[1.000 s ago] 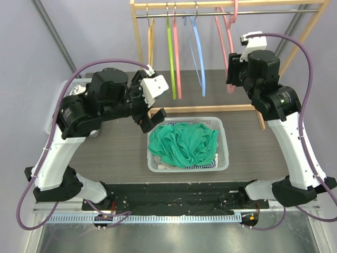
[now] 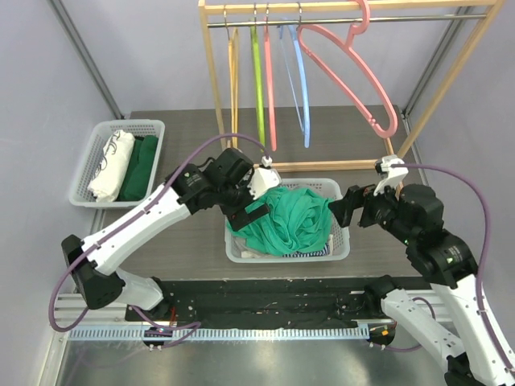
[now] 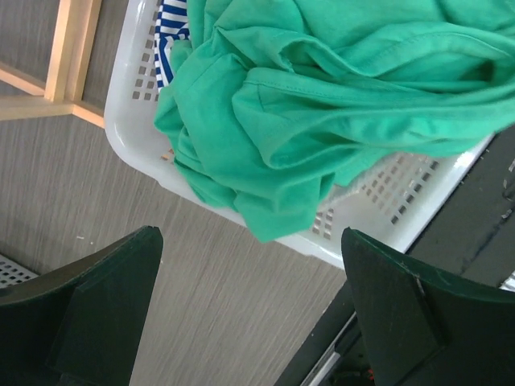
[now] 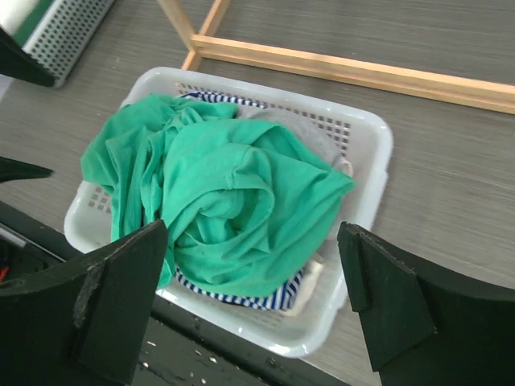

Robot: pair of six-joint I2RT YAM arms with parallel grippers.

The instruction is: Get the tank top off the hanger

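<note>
The green tank top lies crumpled in a white basket, on top of other clothes. Its cloth droops over the basket rim in the left wrist view. A pink hanger with nothing on it hangs at the right of the rail. At the basket's left side, my left gripper is open, apart from the green cloth. My right gripper hovers over the basket's right side; its fingers stand part open with only a view of the basket between the fingers.
Several bare hangers, among them a green one and a blue one, hang from the metal rail. A second basket with white and green cloth stands at the left. The table right of the middle basket is clear.
My right gripper has let go of the pink hanger and come down to the basket's right side; the hanger has swung out to the right. The left gripper has moved down and right.
</note>
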